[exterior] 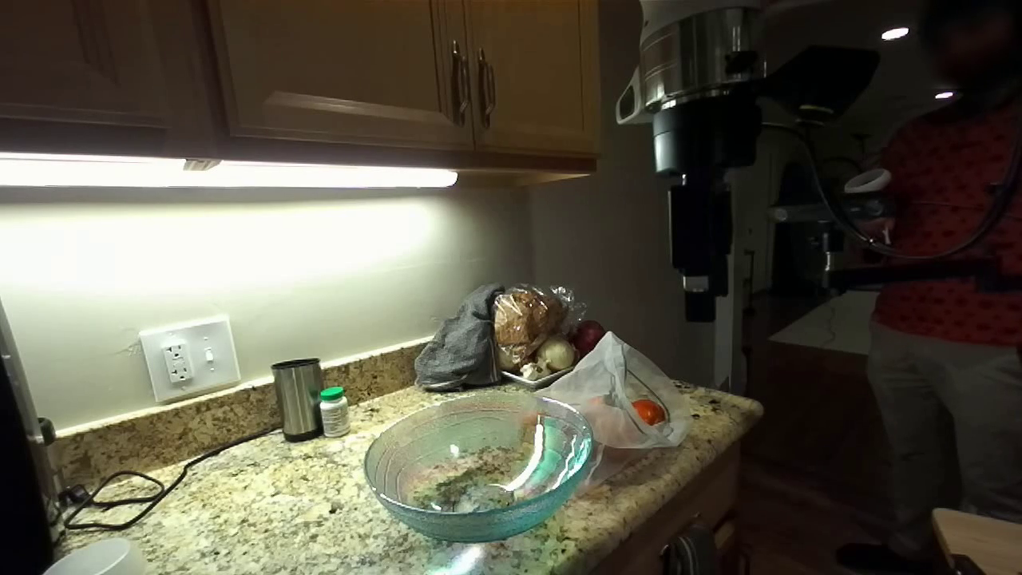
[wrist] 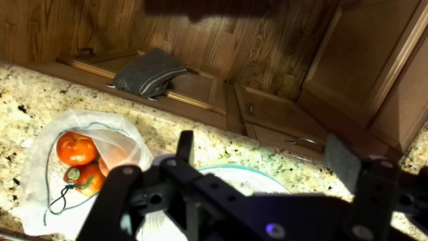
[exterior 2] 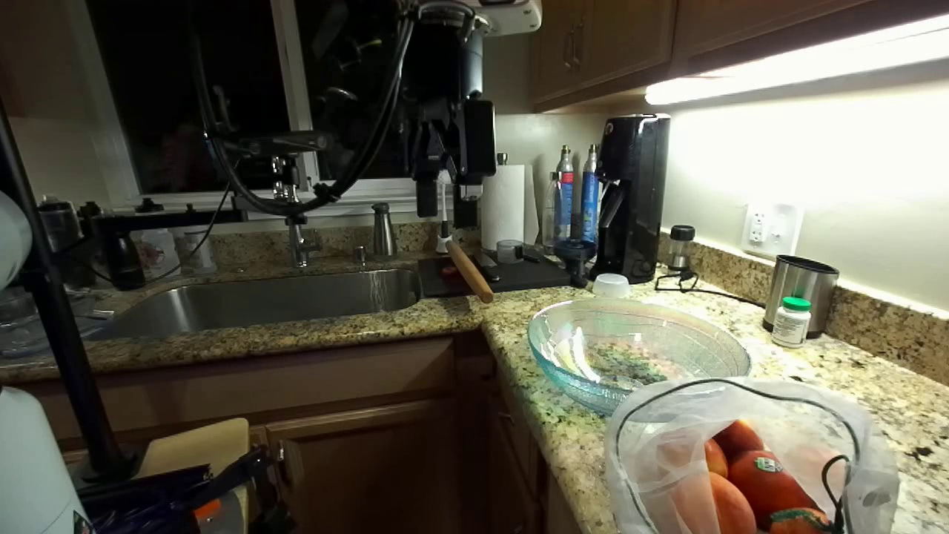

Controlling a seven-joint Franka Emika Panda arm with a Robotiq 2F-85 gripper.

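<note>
High over the counter's edge, my gripper stands open, its two fingers wide apart with nothing between them in the wrist view. Exterior view 1 has the gripper (exterior: 700,299) pointing straight down, to the right of the counter and well above it. A large clear glass bowl (exterior: 479,517) rests upright on the granite; no food shows inside. Beside it lies a white mesh bag (exterior 2: 645,445), its mouth open. Several red tomatoes (wrist: 77,148) are in this bag, partly covered by mesh in the wrist view.
Against the wall stand a steel cup (exterior: 299,398) and a green-capped bottle (exterior: 334,414). Bread (exterior: 524,321) and onions (exterior: 556,354) occupy the back corner. A sink (exterior 2: 267,302) and a black coffee machine (exterior 2: 633,196) lie farther along. Someone in red (exterior: 944,220) stands at right.
</note>
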